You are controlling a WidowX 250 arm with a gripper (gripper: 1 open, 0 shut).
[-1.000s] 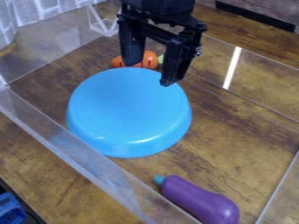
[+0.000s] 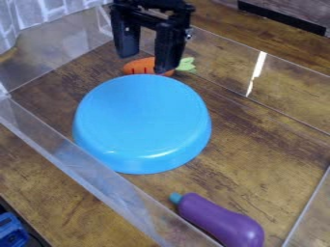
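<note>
A black gripper (image 2: 147,52) hangs at the top of the camera view, its two fingers spread apart, above an orange carrot (image 2: 145,67) with a green top, one finger in front of it and hiding part of it. In front of the carrot lies a large blue dome-shaped object (image 2: 142,123), like an upturned bowl or lid. A purple eggplant (image 2: 222,220) with a teal stem lies at the lower right.
A wooden surface (image 2: 264,145) is bounded by clear plastic walls on the left, back and right. Open wood shows to the right of the blue object and at the left. A blue item (image 2: 11,232) sits outside the wall at the lower left.
The gripper has moved up and to the left, toward the back, uncovering more of the carrot. The blue object and the eggplant have not moved.
</note>
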